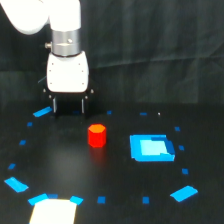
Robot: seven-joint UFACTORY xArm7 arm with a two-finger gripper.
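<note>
A white robot arm hangs at the upper left. Its gripper [69, 100] has dark fingers hanging down over the back left of the black table [120, 180]; whether they are open is hard to tell. A red hexagonal block [97, 136] stands to the right of and below the gripper, apart from it. A blue square [137, 148] with a pale centre lies at the middle right.
Blue tape strips [16, 184] and small blue marks dot the table. A pale square object [52, 212] lies at the front left, cut by the frame. The table between these things is clear.
</note>
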